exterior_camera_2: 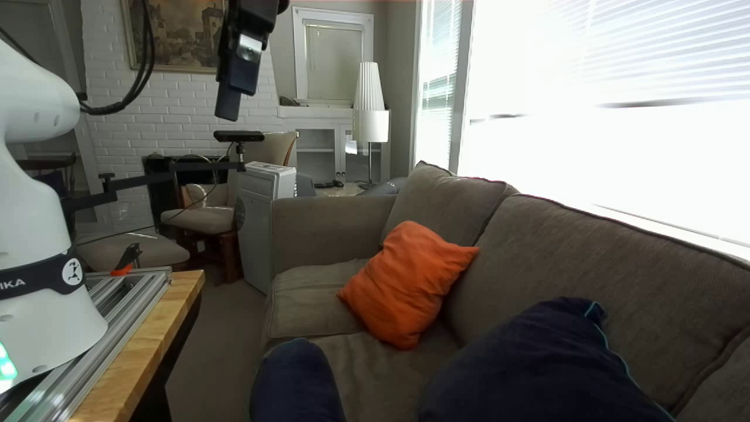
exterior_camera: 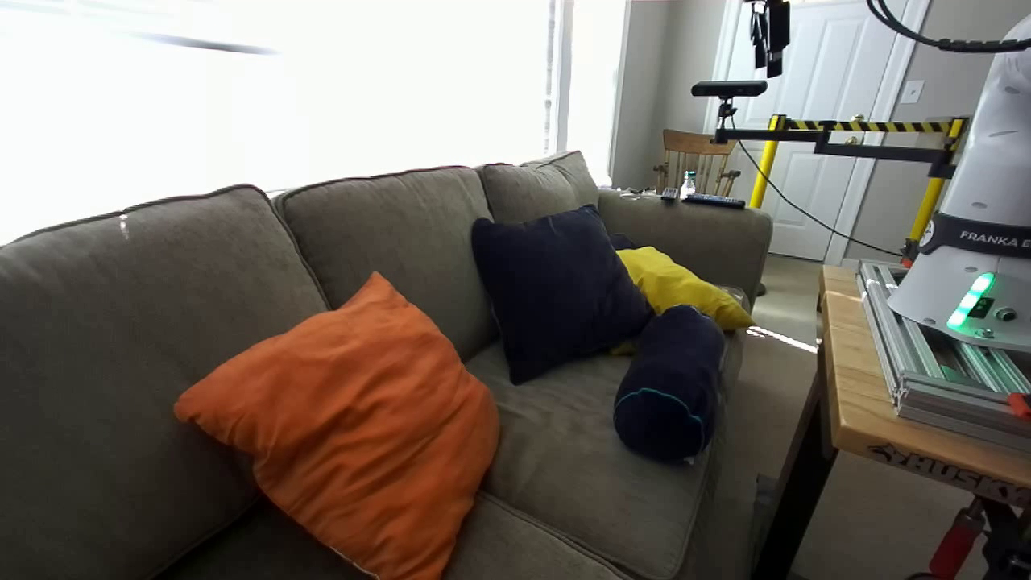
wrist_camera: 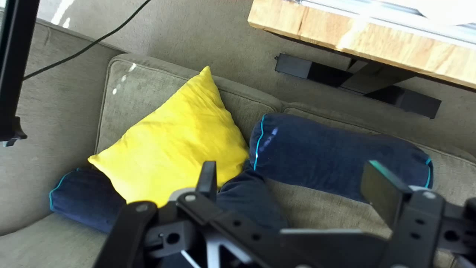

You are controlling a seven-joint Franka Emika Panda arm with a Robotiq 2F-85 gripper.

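Observation:
My gripper is open above the couch, its two fingers wide apart in the wrist view and nothing held between them. Below it lie a yellow pillow [wrist_camera: 178, 138], a navy bolster [wrist_camera: 330, 154] and part of a navy square pillow [wrist_camera: 259, 201], much of which my gripper's body hides. A second navy bolster [wrist_camera: 87, 198] is partly covered by the yellow pillow. An orange pillow [exterior_camera: 358, 425] leans on the backrest at the couch's other end. In exterior view 2, the gripper's dark fingers [exterior_camera_2: 239, 74] hang high over everything.
The grey-brown couch [exterior_camera: 387, 213] runs below a bright window. A wooden workbench [exterior_camera: 846, 377] carries my arm's base, with a strip of floor between it and the couch. A camera [exterior_camera: 730, 88] on a boom stands near the couch's end, its cable hanging.

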